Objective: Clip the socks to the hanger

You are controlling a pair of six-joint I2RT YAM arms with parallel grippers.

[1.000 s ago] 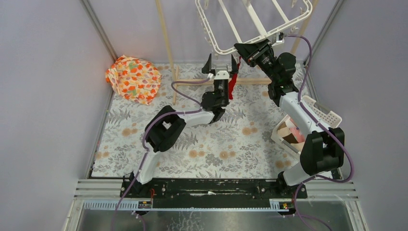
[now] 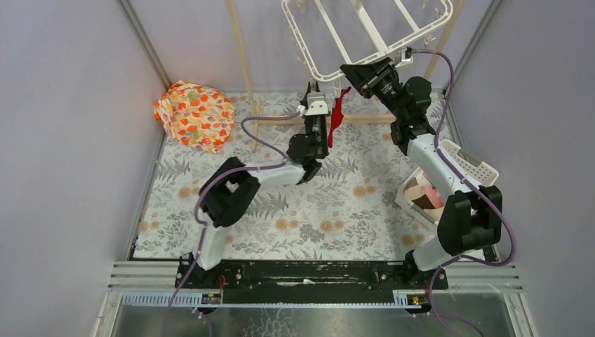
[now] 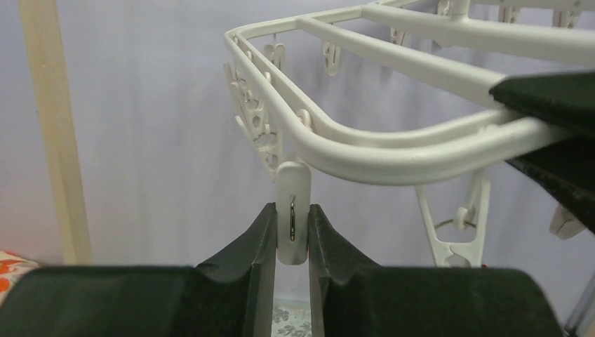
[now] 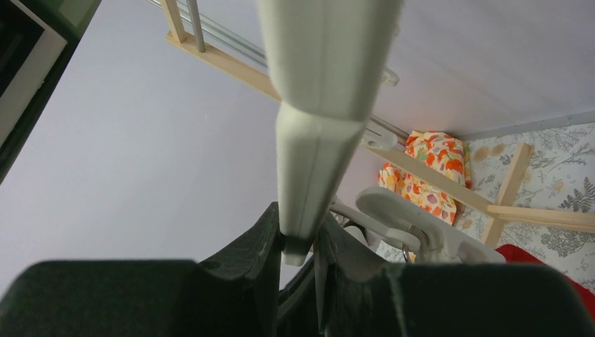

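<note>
The white hanger (image 2: 328,74) with clips hangs at the top of the top view. My left gripper is shut on a white clip (image 3: 290,179) at the hanger's near corner. My right gripper is shut on a white hanger piece (image 4: 319,126), seen close up; which part it is I cannot tell for sure. A red sock (image 2: 336,116) hangs beneath the hanger between the grippers; in the right wrist view part of it shows at lower right. Whether a clip grips it is unclear.
A white basket (image 2: 480,168) with socks stands on the right, beside my right arm. An orange floral cloth (image 2: 193,116) lies at back left. Wooden stand bars (image 2: 368,119) run along the back. The patterned floor in front is mostly clear.
My left gripper has closed on the clip and its arm has shifted slightly left and down in the top view. The right arm has stayed still.
</note>
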